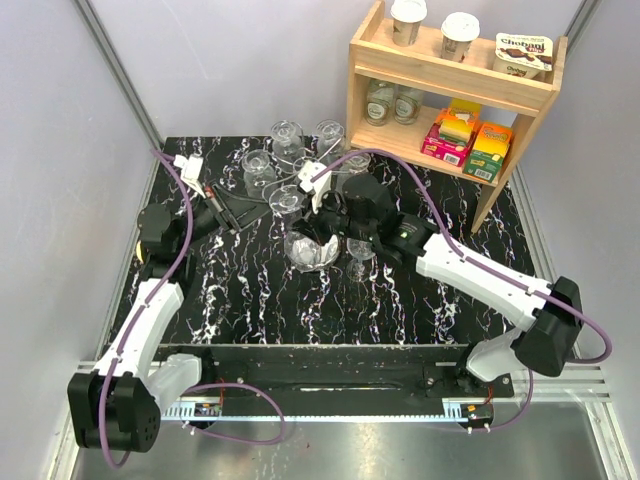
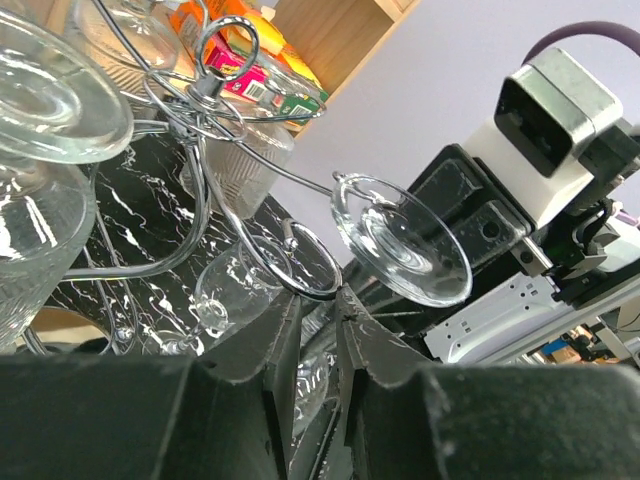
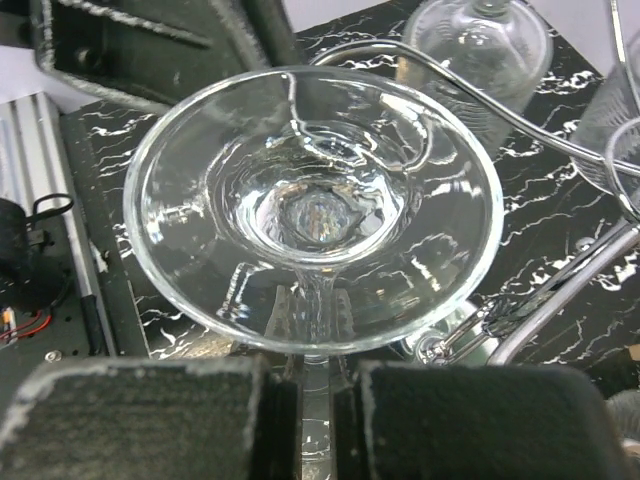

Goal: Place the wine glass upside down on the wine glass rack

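Note:
The wine glass hangs upside down, foot uppermost, with my right gripper shut on its stem. Its round foot fills much of the right wrist view; the same foot appears tilted in the left wrist view, beside the rack's front wire loop. The metal rack carries several other upside-down glasses. Slightly apart, the fingertips of my left gripper stand at the bottom of that open loop; whether they touch the wire is unclear. From above, the left gripper sits left of the held glass.
A wooden shelf with cups, jars and boxes stands at the back right. Other glasses crowd the rack's rear and left. The black marble counter is clear toward the front.

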